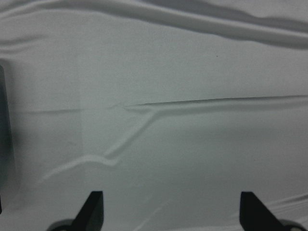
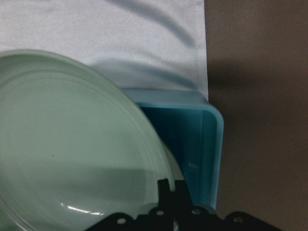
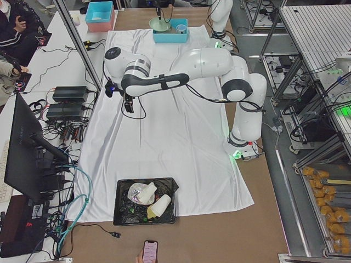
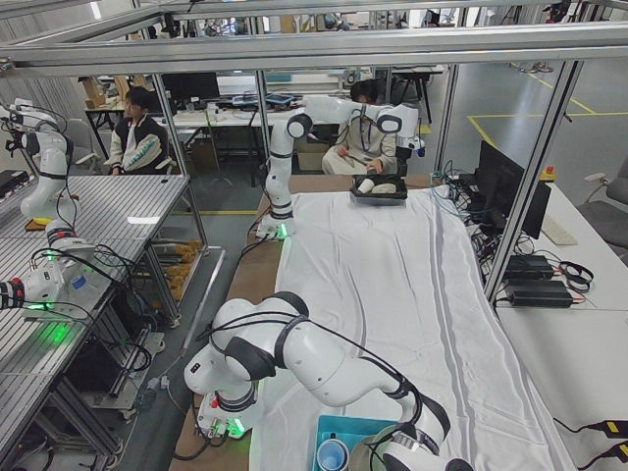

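Observation:
My right gripper is shut on the rim of a pale green plate (image 2: 77, 139), held over a blue bin (image 2: 209, 154); a paler round item shows partly beneath it, and a blue cup (image 4: 333, 456) sits in that bin. My left gripper is open over the white cloth (image 1: 168, 67), nothing between its fingers. A black tray (image 3: 118, 203) holding white containers and a yellowish item lies at the other end of the cloth.
A monitor (image 3: 24, 148) and cables line one side of the cloth, with a metal frame post (image 3: 82, 49) beside them. A phone (image 3: 150, 252) is held at the near edge. The middle of the cloth is clear.

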